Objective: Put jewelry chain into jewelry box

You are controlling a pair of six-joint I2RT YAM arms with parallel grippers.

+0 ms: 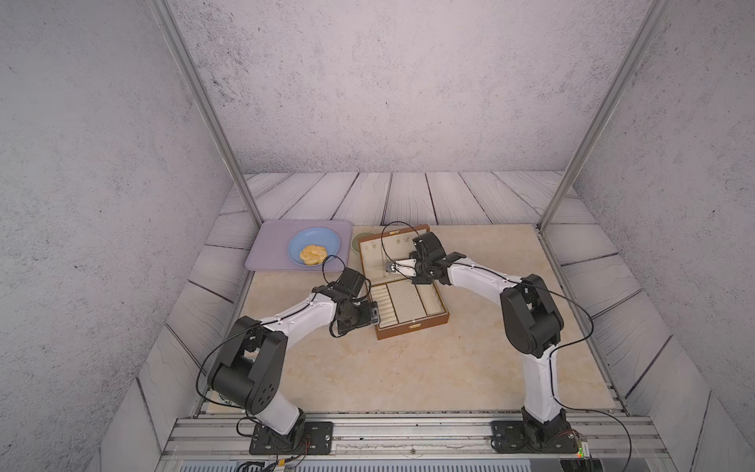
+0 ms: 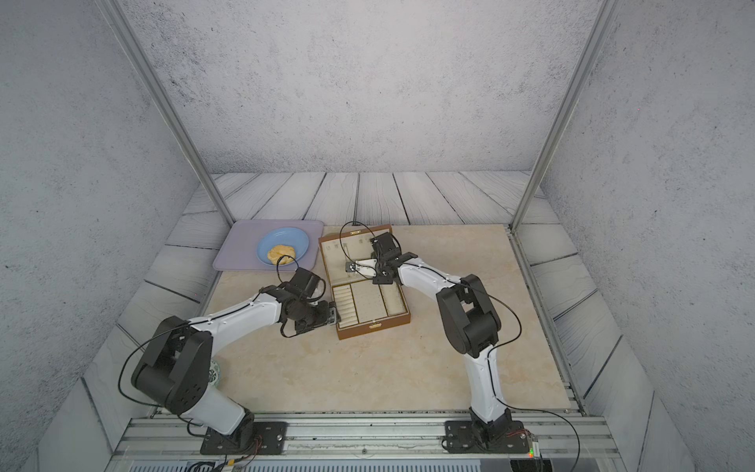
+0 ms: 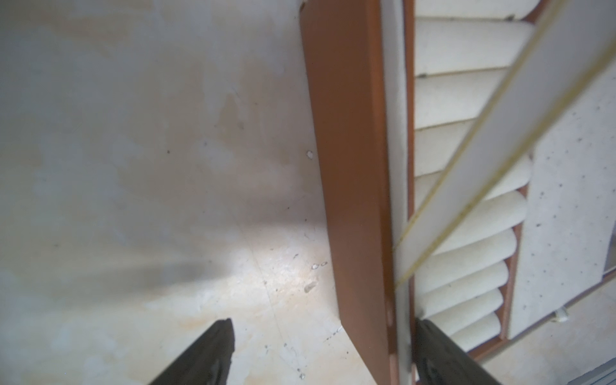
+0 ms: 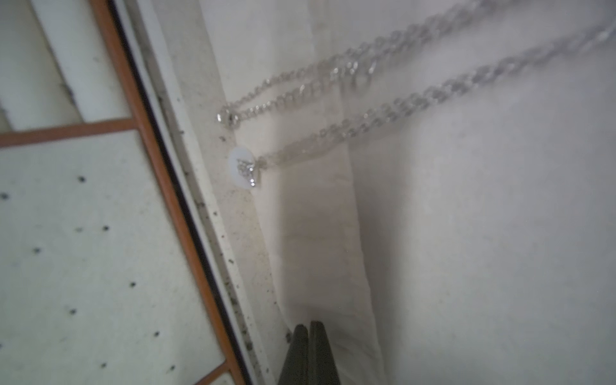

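The jewelry box (image 1: 420, 324) lies opened out, its lid (image 1: 377, 247) leaning away at the back. A silver chain (image 4: 410, 106) hangs in two strands across the lid's pale lining in the right wrist view. Under it is the fabric pocket flap (image 4: 314, 224), its free edge bulging off the lining. My right gripper is shut at the lid's lower part, nothing between its fingertips; the flap lies outside them. My left gripper stands open astride the box's left side wall (image 3: 356, 186), one finger outside and the other at the inner side.
A pale ribbon (image 3: 487, 154) slants over the ring rolls (image 3: 474, 96). At the back left, a purple mat (image 1: 263, 250) carries a blue plate (image 1: 314, 234) with a yellow food item. A green object (image 1: 358, 242) sits left of the lid. The table front is clear except for a small pale-green object at the left, beside my left arm's base.
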